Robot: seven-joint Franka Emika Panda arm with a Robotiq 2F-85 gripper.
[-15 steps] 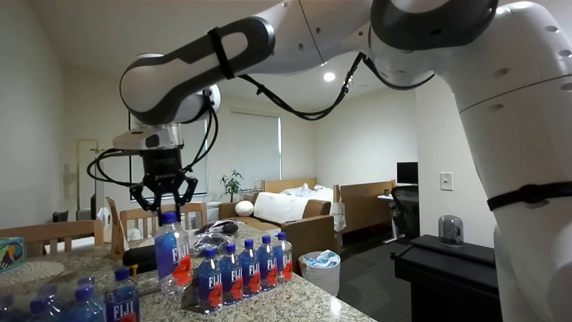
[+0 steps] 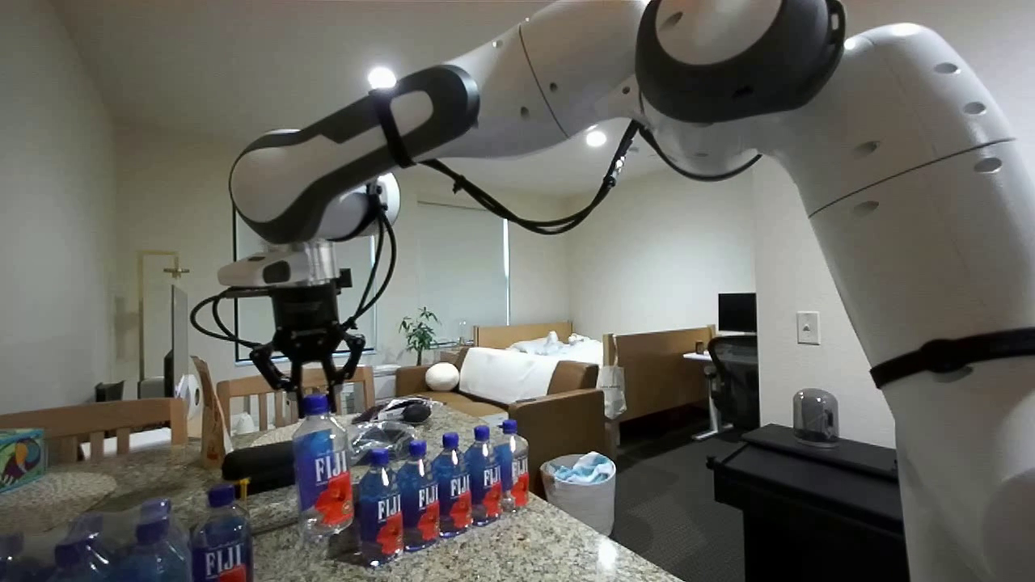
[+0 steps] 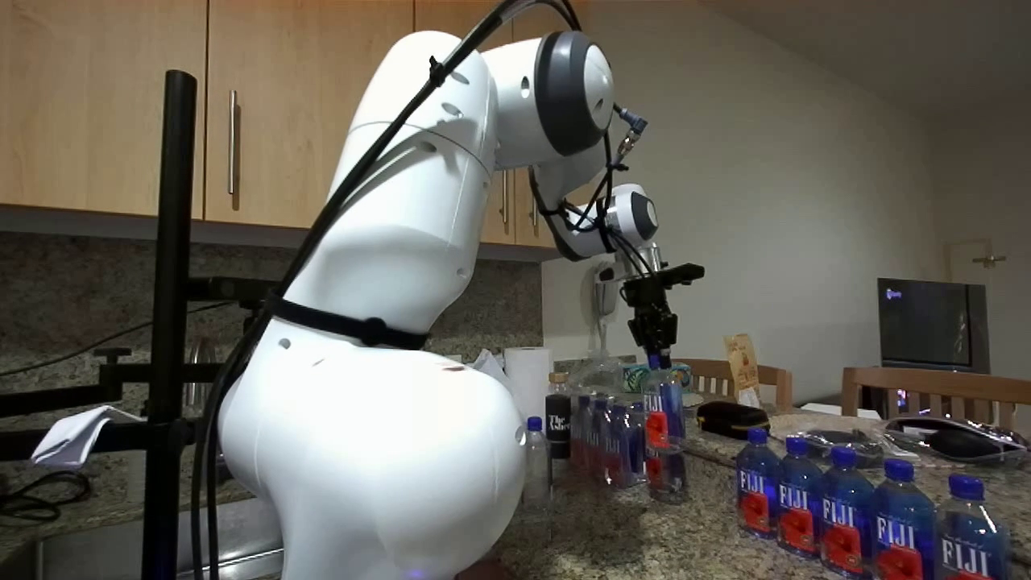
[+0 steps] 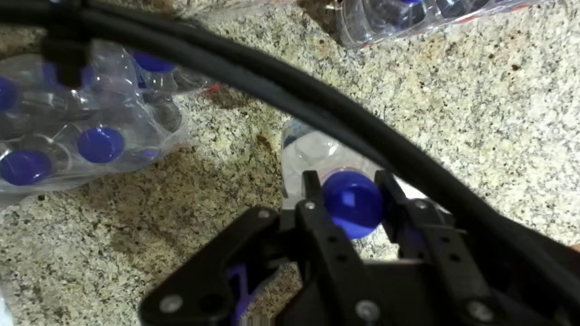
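My gripper [image 2: 313, 391] is shut on the blue cap [image 4: 353, 202] of a FIJI water bottle [image 2: 323, 477]. In the wrist view the cap sits between the two fingers, and the clear body slants away beneath it. Exterior view 2 has the held bottle [image 3: 663, 411] close to upright over the granite counter; whether its base touches the stone, I cannot tell. A row of several matching bottles [image 2: 420, 499] stands right beside it in exterior view 1. That row [image 3: 841, 507] is at the lower right of exterior view 2.
Plastic-wrapped bottles [image 4: 98, 144] stand at the left of the wrist view. A black case [image 3: 732, 419] and clear plastic packages [image 3: 952, 440] lie farther along the counter. Bare granite [image 3: 710, 532] shows between the held bottle and the row.
The gripper and its bottle have shifted rightward and slightly lower in exterior view 1, toward the row. The bottle remains gripped by its cap; the row stays put.
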